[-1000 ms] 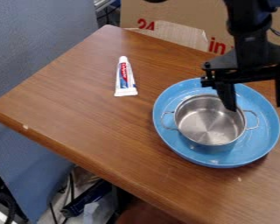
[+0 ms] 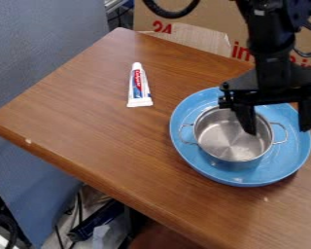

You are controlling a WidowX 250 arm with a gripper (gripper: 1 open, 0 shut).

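Note:
A steel pot (image 2: 232, 146) with two side handles sits on a blue plate (image 2: 262, 170) at the right of the wooden table. The black gripper (image 2: 275, 114) hangs low over the pot's back part, one dark finger reaching down over the pot's rim. Its fingers stand apart; whether anything is between them I cannot tell. A toothpaste tube (image 2: 139, 86) lies left of the plate, toward the back.
A cardboard box (image 2: 190, 19) stands behind the table. The left and front-left of the tabletop are clear. Cables and clutter lie below the table's front-left edge.
The arm and gripper have moved left and down over the pot. The pot, plate and tube have not visibly moved.

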